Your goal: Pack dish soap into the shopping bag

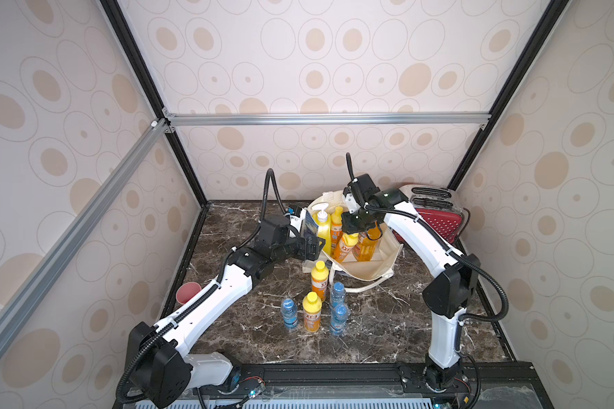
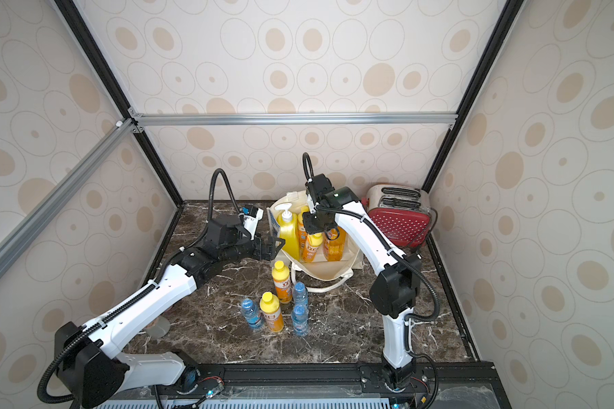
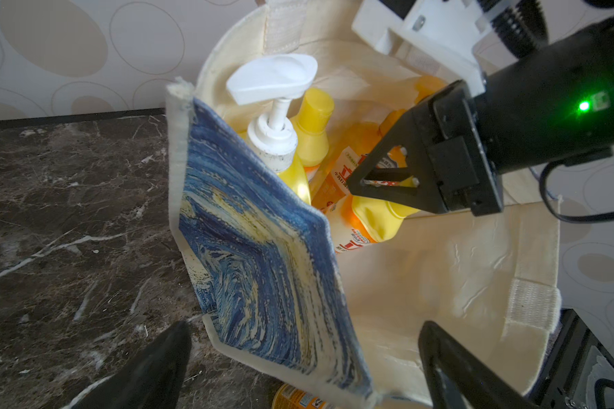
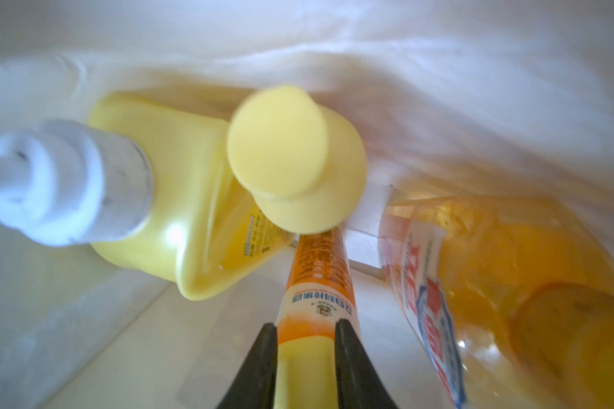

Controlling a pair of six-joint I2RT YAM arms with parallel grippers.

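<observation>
The cream shopping bag stands open at the back, its blue painted side panel folded outward. Inside are a yellow pump bottle of dish soap, an upright yellow-capped orange bottle, a large orange bottle and a leaning orange bottle. Down in the bag, my right gripper has one finger on each side of the leaning bottle's yellow cap; whether they press on it cannot be told. At the bag's left edge my left gripper is open, its fingers either side of the bag wall.
In front of the bag stand two yellow-capped orange bottles and several small blue water bottles. A red toaster sits right of the bag. A pink cup is at far left. The table between cup and bottles is clear.
</observation>
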